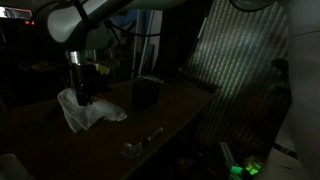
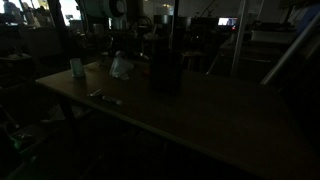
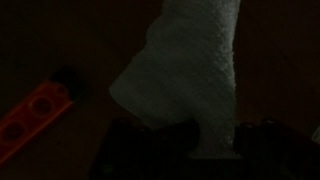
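A white cloth (image 1: 92, 112) hangs bunched below my gripper (image 1: 82, 97) at the left of the table. In the wrist view the cloth (image 3: 185, 75) runs between the dark fingers, and the gripper is shut on it. Exterior view 2 shows the cloth (image 2: 121, 68) as a pale peak near the table's far left. Whether its lower edge touches the table is hard to tell in the dim light.
An orange-red tool with a black end (image 3: 35, 115) lies beside the cloth. A dark box (image 1: 146, 93) stands to the right, and a shiny utensil-like object (image 1: 140, 146) lies near the front edge. A white cup (image 2: 77, 68) stands at the left.
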